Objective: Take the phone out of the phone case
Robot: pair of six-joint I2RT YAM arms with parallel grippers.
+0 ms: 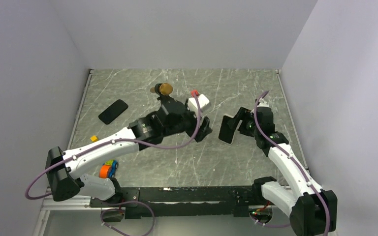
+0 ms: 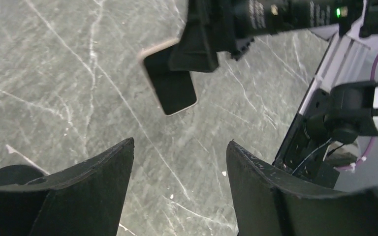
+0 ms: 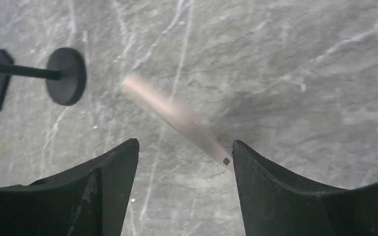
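Observation:
A dark-faced phone [image 1: 226,129] with a pale rim is loose at my right gripper [image 1: 239,125], not held; one finger overlaps its upper right part. In the left wrist view, the phone [image 2: 174,91] slants partly behind the dark right gripper. The right wrist view shows its pale, blurred edge [image 3: 187,125] slanting between the spread fingers, its near end against the right finger. How the other finger meets it is hidden. To its left my left gripper [image 1: 204,132] stands open; its fingers [image 2: 110,167] have nothing between them.
A black rounded slab [image 1: 113,112] lies flat on the left. The orange-topped stand [image 1: 165,89] is partly behind the left arm; its round base [image 3: 67,76] shows in the right wrist view. A toy car [image 1: 109,168] and yellow block [image 1: 94,138] lie front left.

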